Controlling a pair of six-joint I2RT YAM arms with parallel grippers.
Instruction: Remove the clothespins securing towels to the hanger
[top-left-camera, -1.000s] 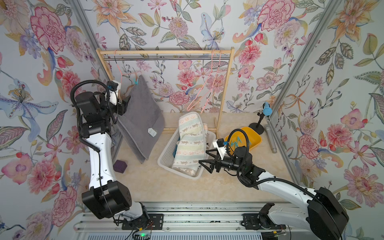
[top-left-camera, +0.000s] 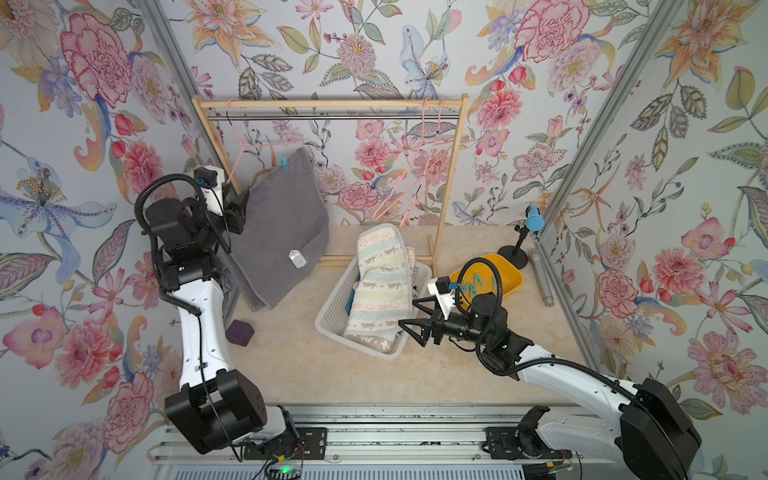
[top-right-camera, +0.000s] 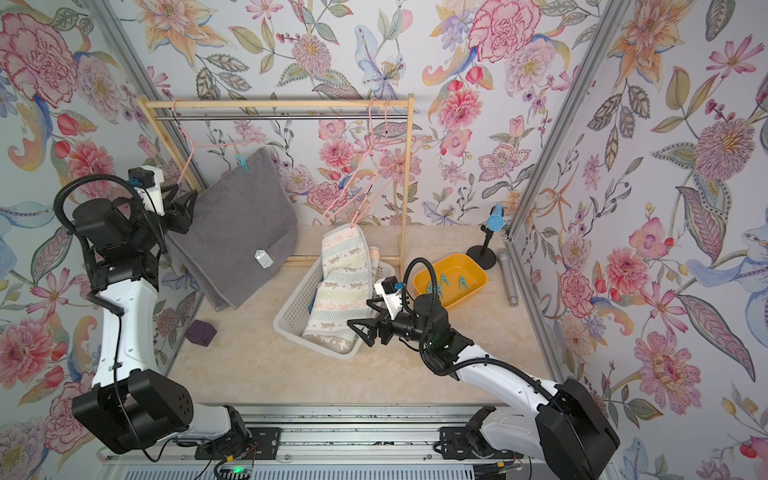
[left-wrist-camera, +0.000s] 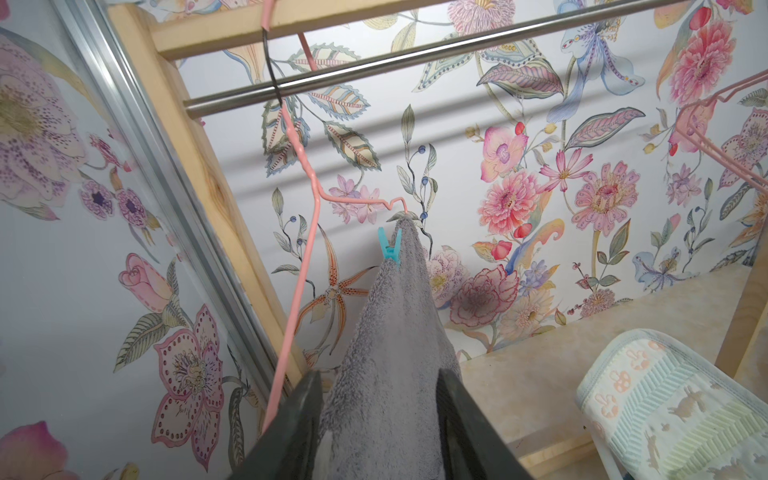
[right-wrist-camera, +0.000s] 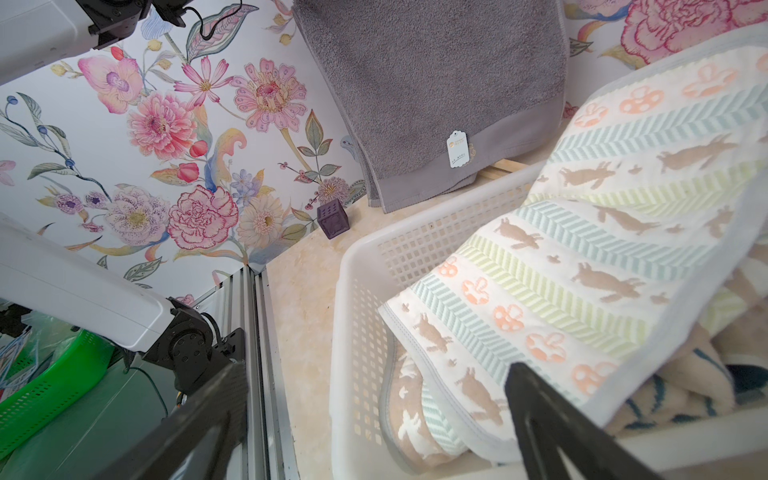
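A grey towel hangs at the left end of the rack from a pink hanger. A blue clothespin is clipped near its upper corner. My left gripper is at the towel's left edge; in the left wrist view its fingers are apart on either side of the towel and below the clothespin, and whether they touch it is unclear. My right gripper stands open beside the white basket, which holds patterned towels.
An orange bin with several clothespins stands at right, near a blue-topped stand. A purple cube lies at left. Empty pink hangers hang at the rack's right. The front table is clear.
My left arm has moved slightly left and toward the front, away from the hanger's middle. The grey towel has swung slightly. The right arm is nearly unchanged.
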